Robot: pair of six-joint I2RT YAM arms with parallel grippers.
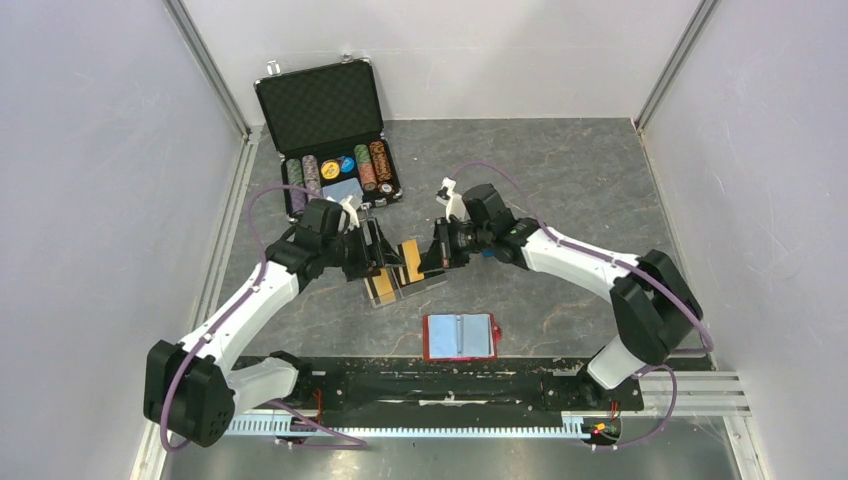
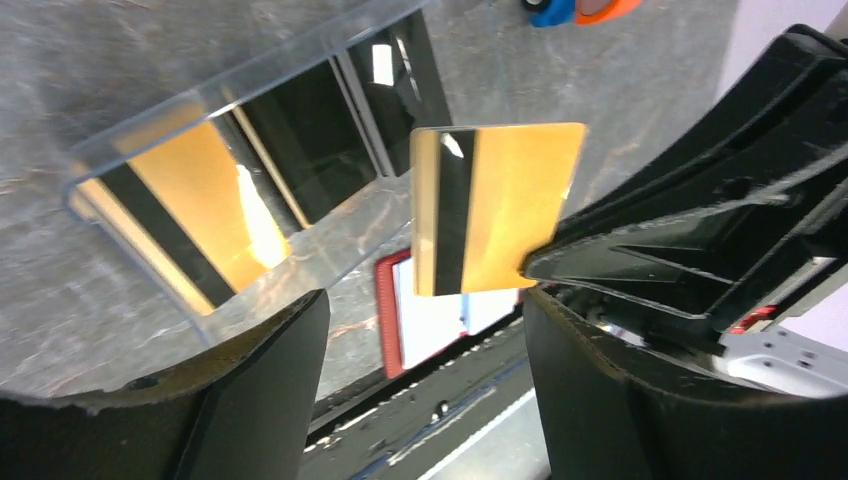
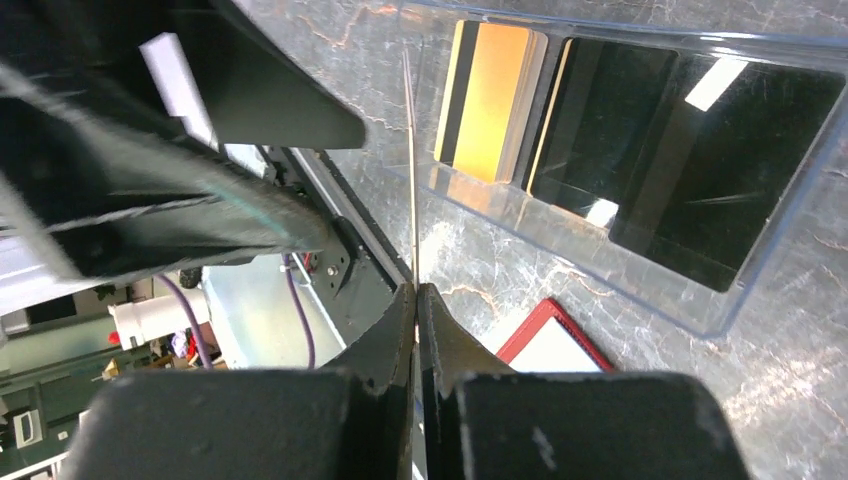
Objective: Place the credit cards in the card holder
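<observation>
An orange card with a black stripe (image 2: 520,195) hangs above the clear tray, with my right gripper shut on it near one corner. The right wrist view shows this card edge-on (image 3: 411,150), as a thin line. My left gripper stands open just beside it, nothing between its fingers. In the tray (image 3: 640,285) lie another orange card (image 3: 490,100) and black cards (image 3: 720,160). The card holder (image 1: 460,336), red-edged with pale pages, lies open near the front edge; a corner of it (image 3: 560,340) shows in the right wrist view.
An open case of poker chips (image 1: 340,175) stands at the back left. Small blue and orange items (image 2: 575,10) lie at the top of the left wrist view. Around the card holder and across the right of the table, the surface is clear.
</observation>
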